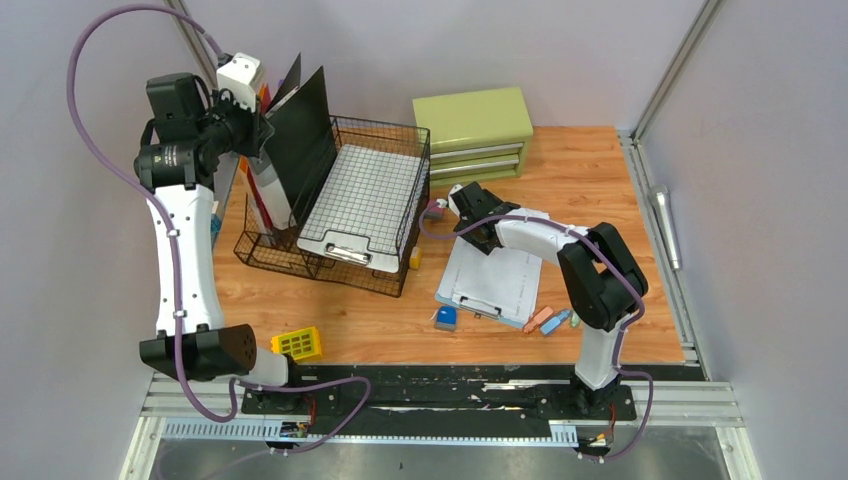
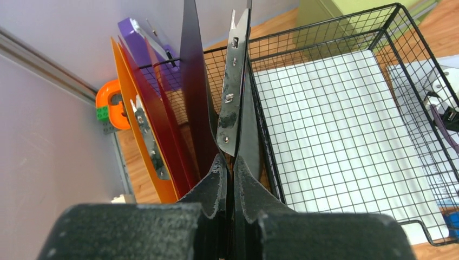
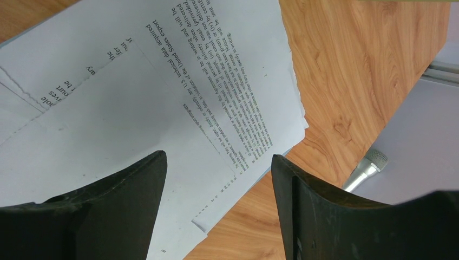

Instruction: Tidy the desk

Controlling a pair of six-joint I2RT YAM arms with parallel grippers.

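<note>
My left gripper is shut on a dark clipboard [image 2: 195, 86] with a metal clip, held upright among orange and red folders [image 2: 168, 141] at the left of the wire basket [image 1: 400, 280]. A plain white clipboard lies flat inside the basket. My right gripper is part open above a printed-paper clipboard [image 1: 495, 285] lying on the desk, with nothing seen between its fingers.
A green drawer box [image 1: 470, 120] stands at the back. A yellow block [image 1: 295, 343], a blue block [image 1: 445, 318] and small markers [image 1: 555, 323] lie on the front desk. Bare wood lies at the right.
</note>
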